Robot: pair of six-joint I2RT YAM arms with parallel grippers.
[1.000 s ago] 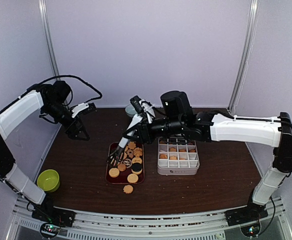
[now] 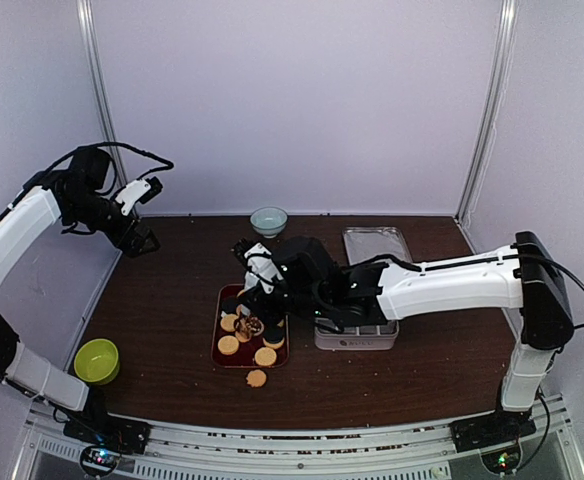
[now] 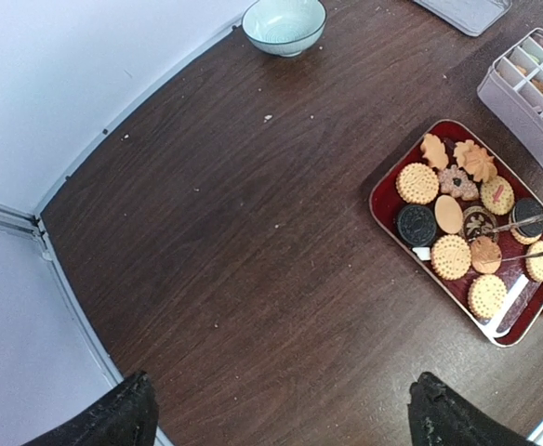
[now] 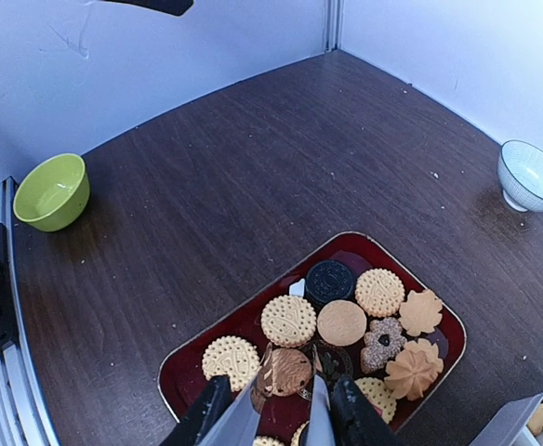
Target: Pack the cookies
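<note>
Assorted cookies fill a red tray [image 2: 215, 350], also in the left wrist view [image 3: 374, 206]. In the right wrist view, my right gripper holds metal tongs between its fingers, their tips on either side of a round brown cookie [image 4: 290, 372]; whether they grip it I cannot tell. My left gripper [image 2: 137, 240] hangs open and empty over the left of the table, its fingers wide apart in the left wrist view. A compartment box [image 3: 504, 102] with some cookies stands right of the tray, partly behind the right arm from above.
A green bowl [image 2: 96, 362] is at the front left, a pale bowl [image 2: 269, 221] at the back, a clear lid [image 2: 372, 243] behind the box. One loose cookie [image 2: 256, 378] lies in front of the tray. The table's left middle is clear.
The right arm has moved over the tray, its tongs now among the cookies. The left gripper has risen and shifted left.
</note>
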